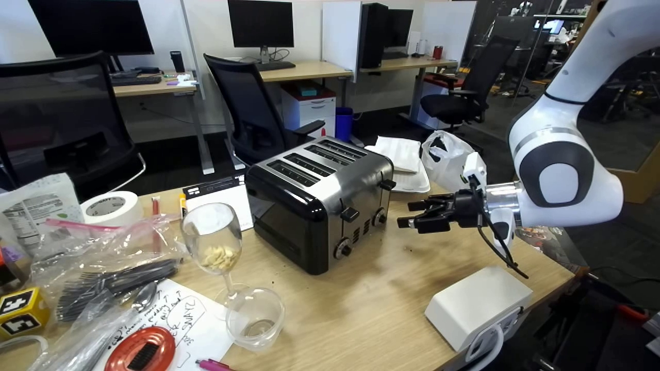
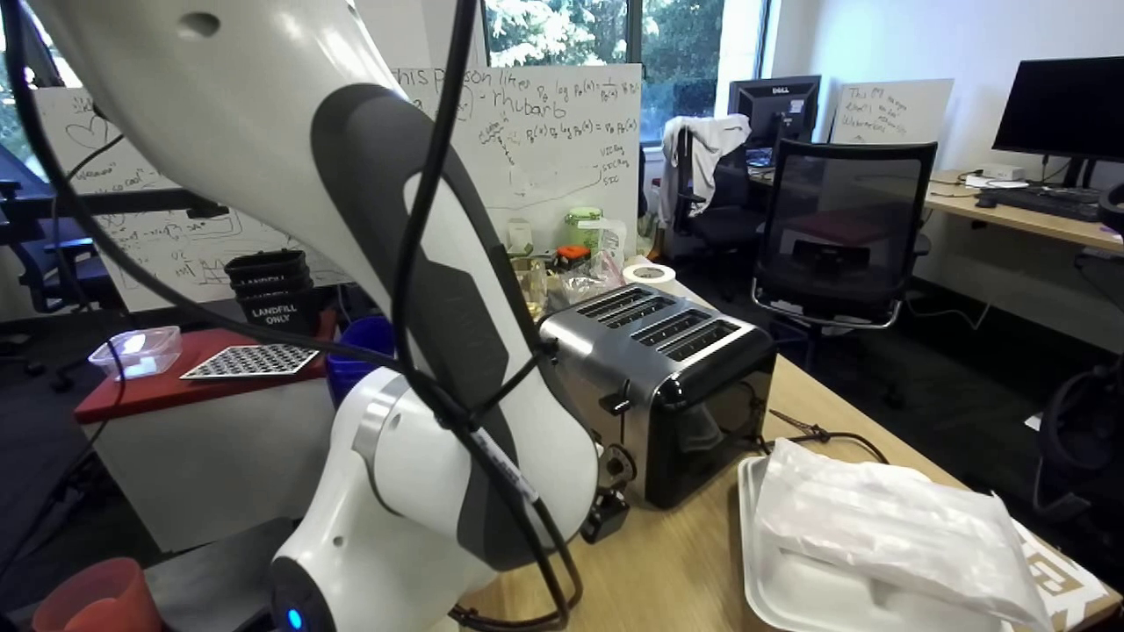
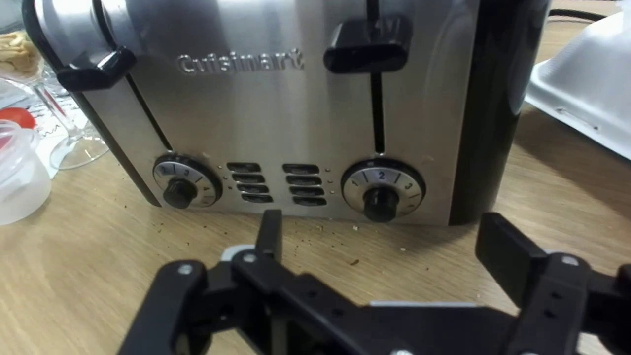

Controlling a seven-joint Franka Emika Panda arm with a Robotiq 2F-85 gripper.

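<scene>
A steel and black toaster stands upright on the wooden table, its slots facing up and empty. The wrist view shows its front: a right lever, a left lever, a right dial and a left dial. Both levers are at the upper part of their tracks. My gripper is open in front of the toaster, nothing between its fingers, spread to either side of the right dial in that view. From the side, the gripper is level with the lower front and apart from it. In exterior view 2 the arm hides part of the toaster.
A wine glass and a clear plastic cup stand left of the toaster. White trays with a wrapped packet lie on its other side. A white box sits at the table's near edge. Bare table lies before the toaster.
</scene>
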